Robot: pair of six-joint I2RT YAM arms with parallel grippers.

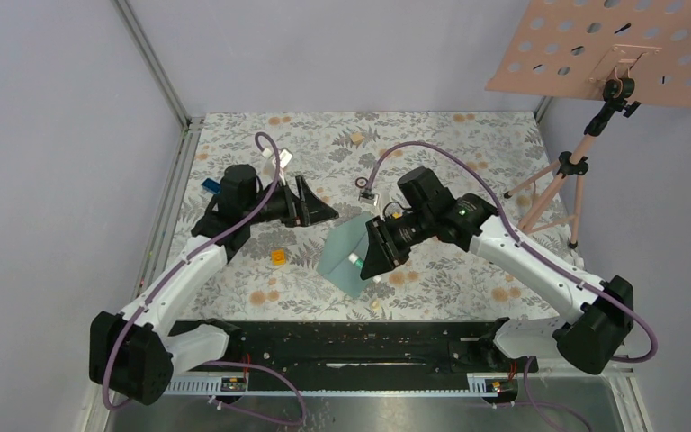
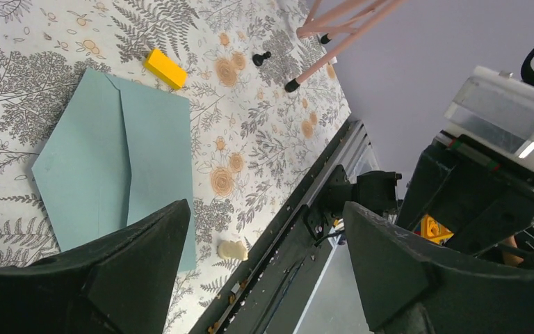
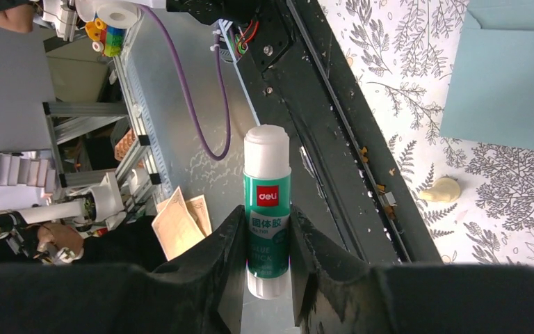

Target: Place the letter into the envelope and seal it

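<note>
The pale blue-green envelope (image 2: 160, 146) lies flat on the patterned cloth, its slanted flap (image 2: 83, 167) spread open beyond a dark edge. No separate letter shows. My left gripper (image 1: 320, 205) hangs up and to the left of the envelope, and the left wrist view has its fingers (image 2: 128, 257) apart with nothing between them. Clamped upright in my right gripper (image 1: 374, 256) is a green and white glue stick (image 3: 268, 209), cap upward in the right wrist view. In the top view that gripper covers the envelope's right part.
Beyond the envelope lies a yellow block (image 2: 165, 68). An orange block (image 1: 278, 256) sits to its left, and a small pale piece (image 3: 441, 189) is near the table's front edge. A blue box (image 1: 210, 185) lies far left; a pink tripod (image 1: 551, 184) stands right. The back cloth is mostly clear.
</note>
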